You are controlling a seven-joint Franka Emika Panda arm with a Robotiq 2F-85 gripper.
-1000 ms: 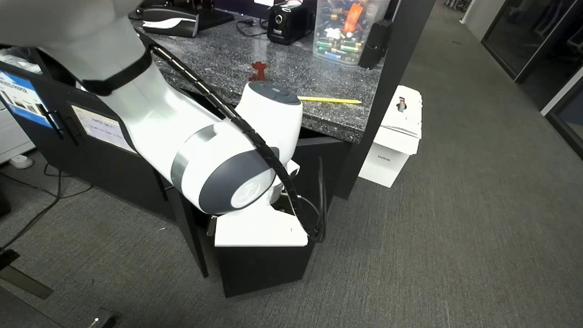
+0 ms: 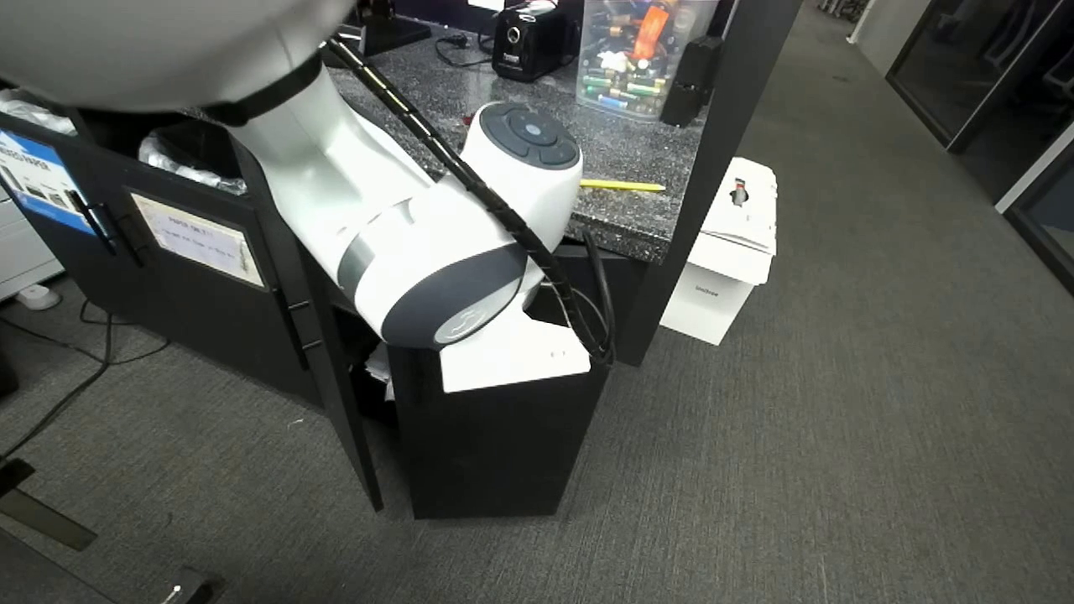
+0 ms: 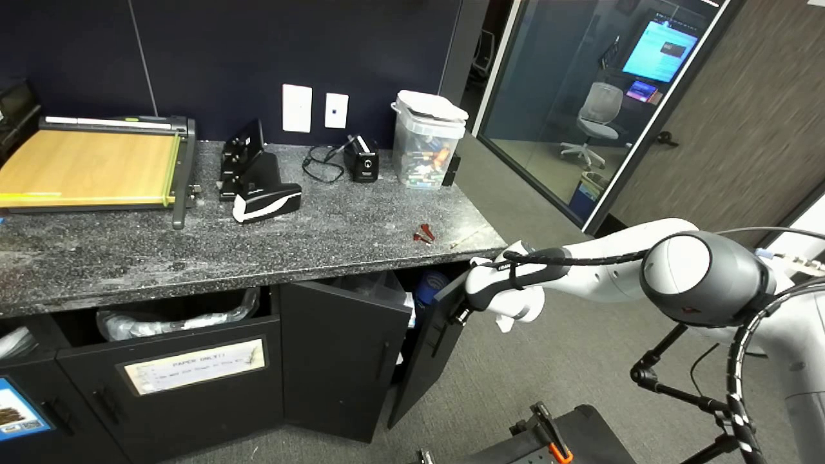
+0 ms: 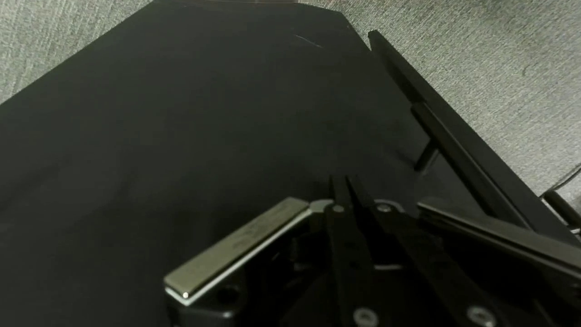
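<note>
A black cabinet under the counter has two doors ajar. The left door (image 3: 340, 356) stands out from the cabinet, and the right door (image 3: 433, 363) is swung out beside it. My gripper (image 3: 461, 316) is at the upper part of the right door, mostly hidden by the hand. In the wrist view a broad dark panel (image 4: 218, 109) fills the scene, with a bar handle (image 4: 452, 147) toward its right edge. The gripper points over that panel, its dark fingers close together with a narrow gap. Whether they touch the door cannot be made out.
Above the doors runs the speckled counter (image 3: 193, 247), with red clips (image 3: 423, 233), a stapler (image 3: 267, 203) and a battery tub (image 3: 425, 143). A white box (image 2: 720, 252) stands on the floor right of the cabinet. Carpet (image 2: 755, 483) in front is clear.
In exterior view 1 my arm has moved up and slightly right, toward the counter, now covering the red clips. The right door's lower edge has shifted a little up in the picture.
</note>
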